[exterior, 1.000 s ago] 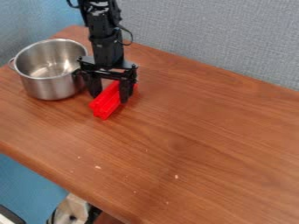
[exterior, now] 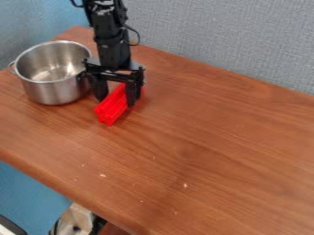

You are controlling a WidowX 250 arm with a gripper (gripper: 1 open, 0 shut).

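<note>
A red elongated block (exterior: 112, 108) lies on the wooden table just right of a steel pot (exterior: 48, 74). My black gripper (exterior: 117, 92) is lowered over the block's far end, its fingers open on either side of it; the left finger is close beside the pot. The far end of the block is partly hidden by the gripper, so whether the fingers touch it is unclear.
The wooden table (exterior: 215, 156) is clear to the right and in front. A grey textured wall stands behind it. Some equipment sits below the table's near left edge.
</note>
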